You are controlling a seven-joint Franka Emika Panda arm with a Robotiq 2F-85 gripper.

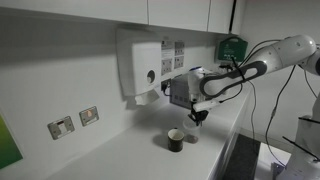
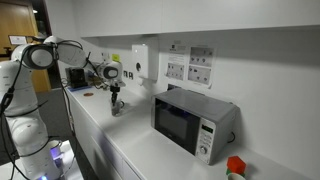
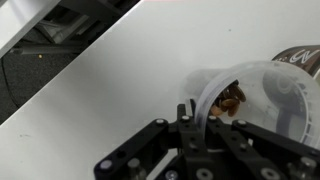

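Observation:
A clear plastic container with several brown, nut-like pieces inside fills the right of the wrist view. My gripper is shut on its rim, with the wall pinched between the fingers. In exterior view 1 the translucent container hangs beneath the gripper, just behind and to the right of a dark mug. Part of that mug, dark brown with light lettering, shows beyond the container in the wrist view. Whether container and mug touch I cannot tell.
A white counter runs along the wall, clear at the near left. Its edge drops to the floor on the arm's side. A white dispenser hangs above, and a microwave stands farther along the counter.

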